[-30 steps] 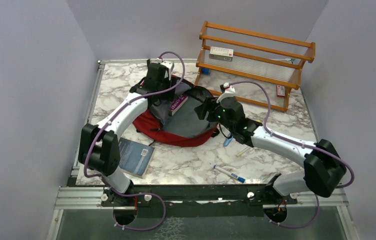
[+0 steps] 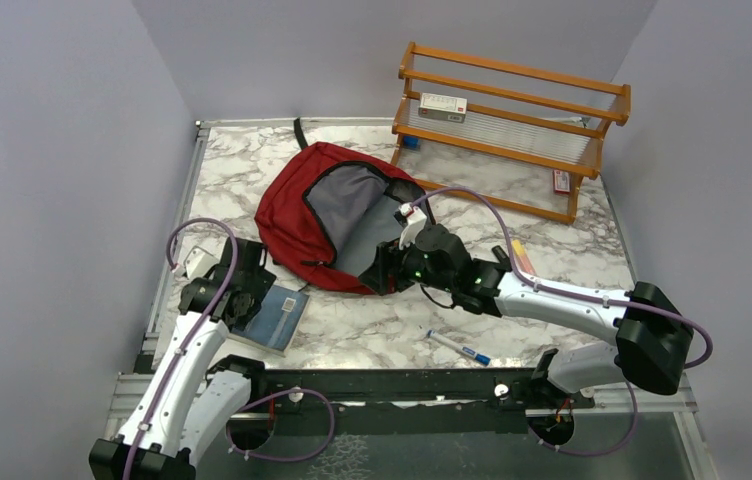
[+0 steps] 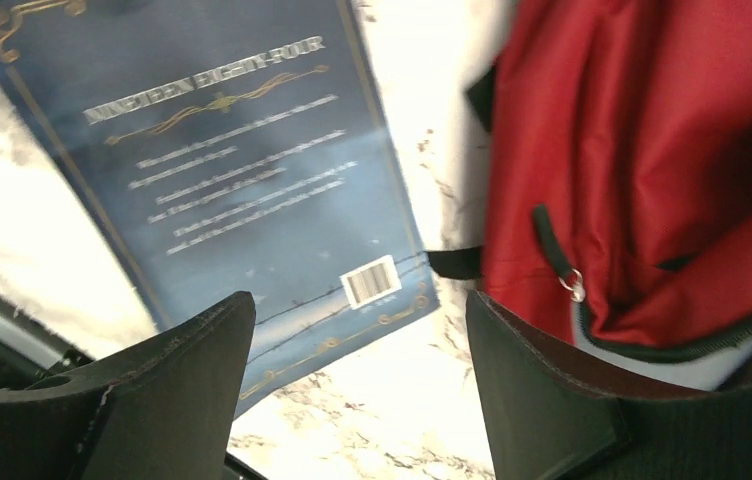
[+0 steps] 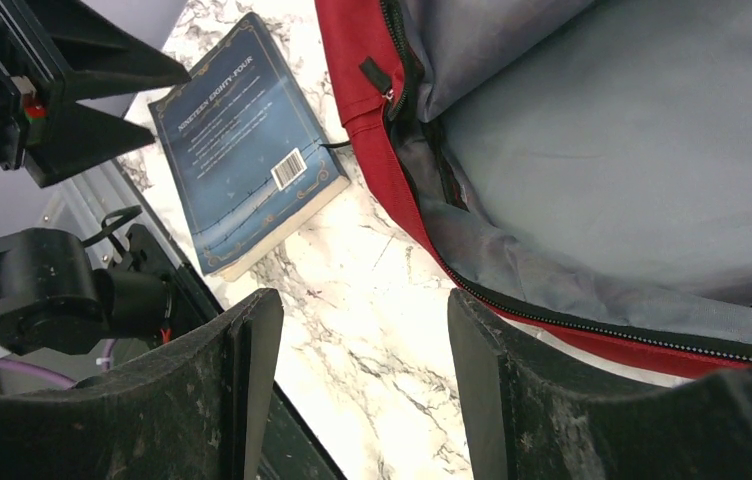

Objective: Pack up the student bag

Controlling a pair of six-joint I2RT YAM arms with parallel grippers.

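The blue-grey book "Nineteen Eighty-Four" lies flat at the table's front left, beside the red backpack. My left gripper hangs open over the book, nothing between its fingers; its arm hides part of the book in the top view. The backpack lies unzipped, its grey interior exposed; no item is visible inside. My right gripper is open above the bag's front edge, also empty. A marker lies near the front edge, right of centre.
A wooden rack at the back right holds a light box; a small red box sits lower. Pale items lie partly behind the right arm. Bare marble shows at the front middle.
My left gripper has left the bag for the book at the front left. The purple book seen a second ago in the bag is now out of sight. My right gripper has moved down-left.
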